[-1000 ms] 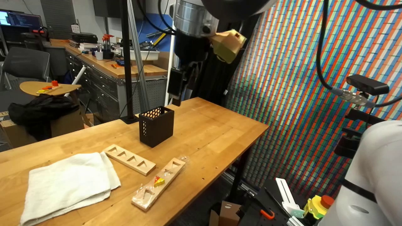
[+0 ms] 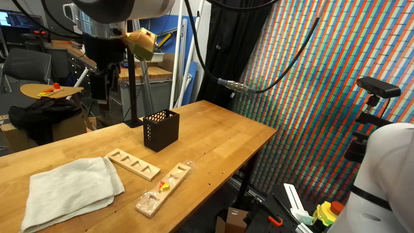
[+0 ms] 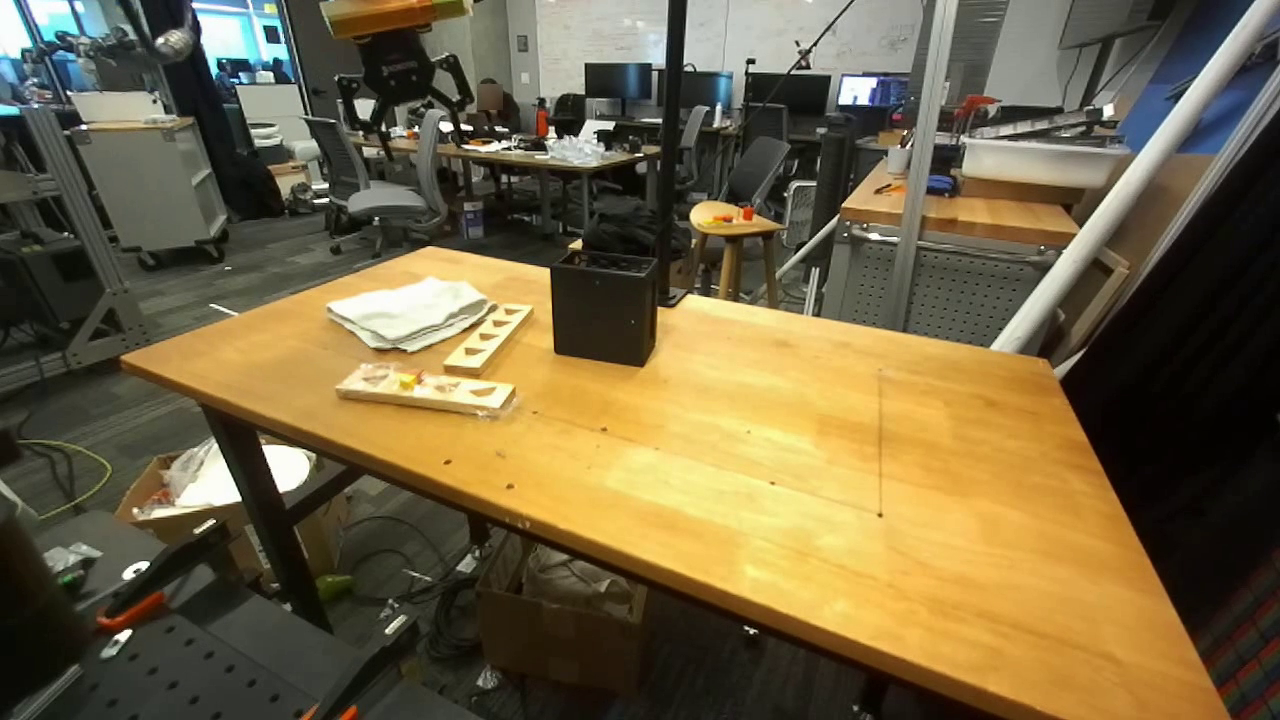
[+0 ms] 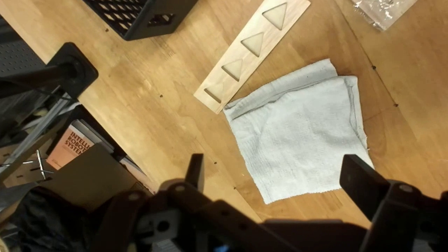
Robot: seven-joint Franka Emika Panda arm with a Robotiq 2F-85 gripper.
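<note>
High above the table, my gripper stands open, its two dark fingers wide apart and nothing between them. In the wrist view a folded white cloth (image 4: pixel 302 134) lies flat on the table beneath it, nearer the right finger. A wooden board with triangular recesses (image 2: pixel 133 163) touches the cloth's edge at one end; its recesses are empty. Beside it, a second board (image 2: pixel 170 185) lies in clear plastic with small red and yellow pieces (image 2: pixel 164 187) on it. The black perforated bin (image 2: pixel 161 132) stands upright behind the boards; its inside is mostly hidden.
A black post (image 3: pixel 669 156) rises from the table's back edge by the bin. In exterior view 2 the wooden tabletop (image 3: pixel 768 432) is clear across its right half. A small stool (image 3: pixel 734 223) with coloured pieces stands beyond the table.
In exterior view 1 the arm and gripper have swung left, from the right of the bin to the left of the black post. The cloth, boards and bin have not moved.
</note>
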